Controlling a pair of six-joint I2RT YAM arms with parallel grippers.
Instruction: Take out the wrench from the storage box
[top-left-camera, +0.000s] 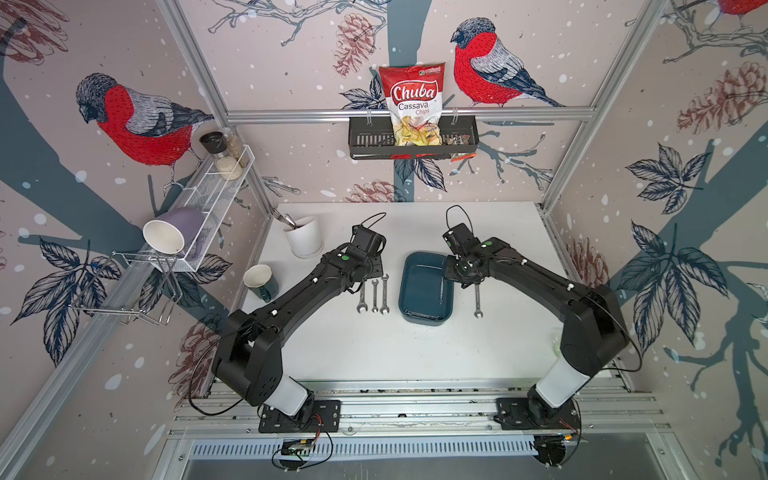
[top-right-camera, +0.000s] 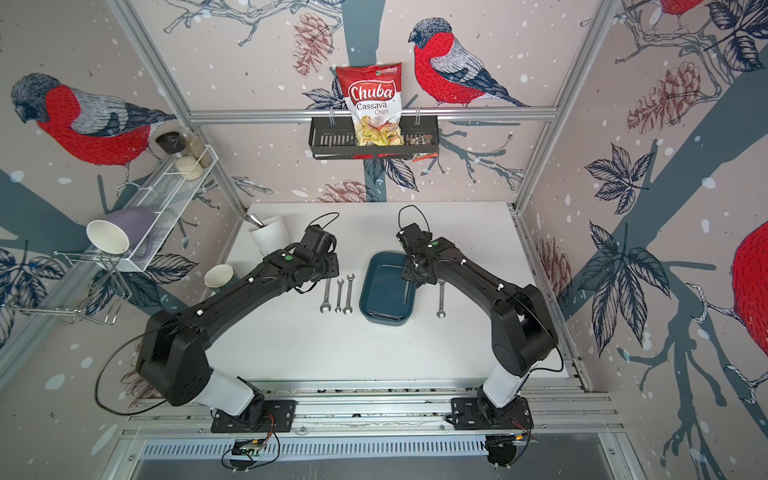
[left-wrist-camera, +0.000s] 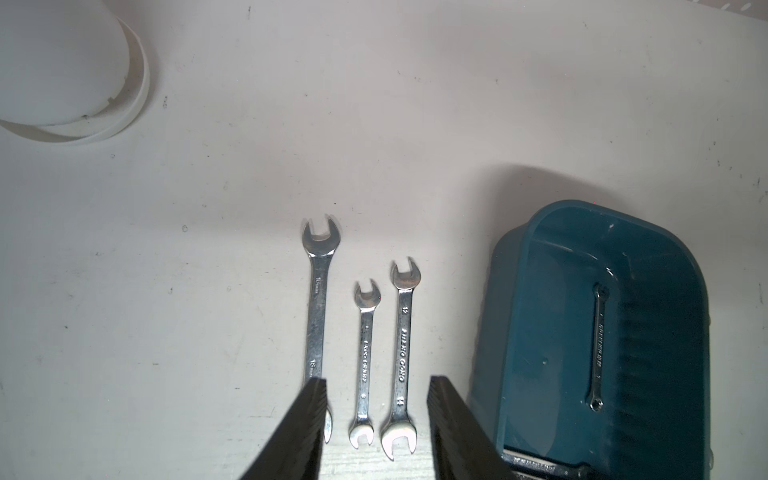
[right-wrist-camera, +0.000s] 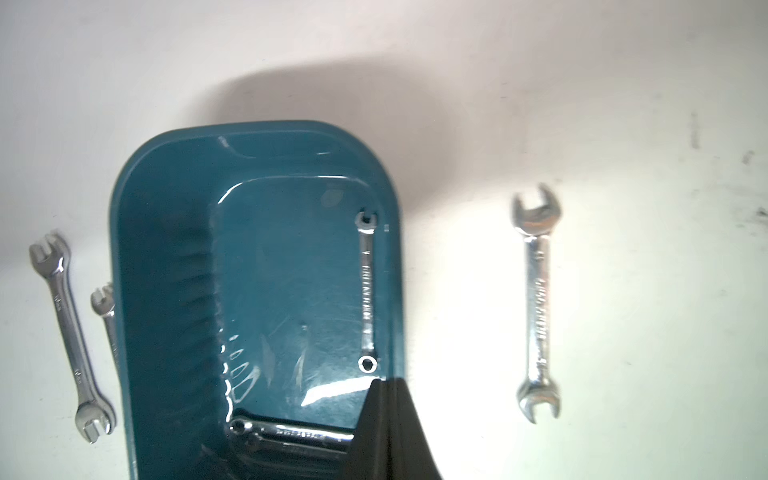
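Observation:
A teal storage box (top-left-camera: 409, 300) stands mid-table. In the right wrist view one slim wrench (right-wrist-camera: 367, 296) lies along the box's right side, and darker wrenches (right-wrist-camera: 296, 434) rest crosswise at its near end. My right gripper is above the box's right wall, its fingers shut with nothing visible between them. On the table right of the box lies a single wrench (right-wrist-camera: 538, 312). Left of the box, three wrenches lie side by side, the longest (left-wrist-camera: 318, 312) outermost. My left gripper stands open above them, empty.
A white utensil pot (top-left-camera: 304, 237) and a cup (top-left-camera: 261, 281) stand on the table's left. A wire shelf (top-left-camera: 212, 208) hangs on the left wall, and a black rack (top-left-camera: 412, 149) with a chips bag is at the back. The front of the table is clear.

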